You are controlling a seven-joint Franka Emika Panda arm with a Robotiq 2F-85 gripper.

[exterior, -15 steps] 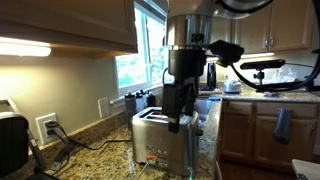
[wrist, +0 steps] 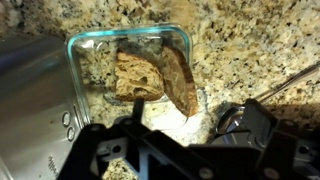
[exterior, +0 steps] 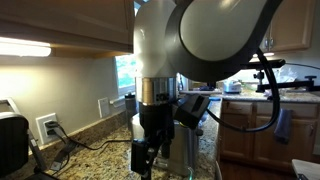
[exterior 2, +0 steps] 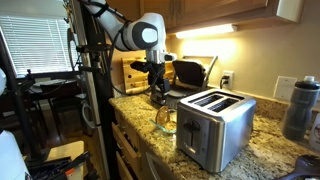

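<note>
Seen from above in the wrist view, a clear glass dish (wrist: 88, 45) holds two pieces of brown bread, a squarish slice (wrist: 138, 77) and a narrow crust piece (wrist: 179, 80). My gripper is open over the dish's near side, and nothing shows between its fingers. The silver toaster (exterior 2: 215, 132) stands on the counter close to the dish (exterior 2: 166, 121). In exterior view 1 the arm hides most of the toaster (exterior: 182, 150). How high the fingertips stand above the bread is hard to tell.
A metal utensil (wrist: 290, 84) lies right of the dish, partly behind a finger. A dark bottle (exterior 2: 299, 110) stands beyond the toaster on the granite counter (exterior 2: 262, 150). Upper cabinets (exterior: 75, 22) hang above the counter by the wall.
In exterior view 1 my arm and gripper have swung left and come lower, covering more of the toaster. The toaster has stayed where it was.
</note>
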